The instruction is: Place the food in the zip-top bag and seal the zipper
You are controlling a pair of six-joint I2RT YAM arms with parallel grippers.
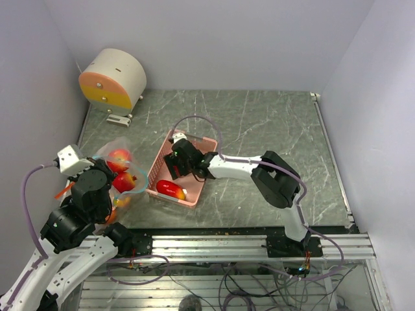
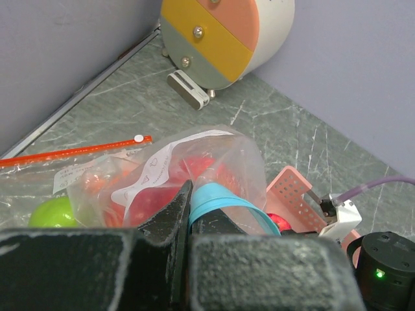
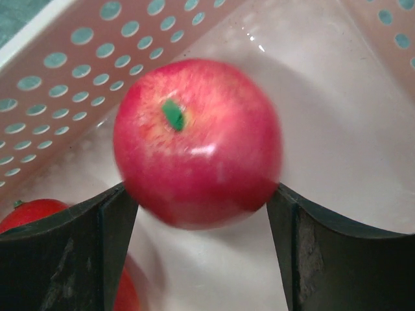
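Observation:
A clear bag (image 2: 243, 152) with a light blue rim (image 2: 220, 194) stands at the left, red fruit (image 1: 124, 182) inside it. My left gripper is shut on the bag's edge beside that rim. In the pink basket (image 1: 194, 197) lies an oblong red-yellow fruit (image 1: 170, 189). My right gripper is down in the basket, its fingers (image 3: 110, 223) spread on either side of a round red fruit (image 3: 201, 123) with a green stem mark. Whether they press on it I cannot tell. Another red fruit (image 3: 32, 212) sits close to one finger.
Left of the blue rim, an orange zipper strip (image 2: 71, 152) with a white slider (image 2: 139, 138) runs above a bagged green fruit (image 2: 53, 212). A striped drum-shaped box (image 1: 113, 79) stands at the back left. The counter's right half is clear.

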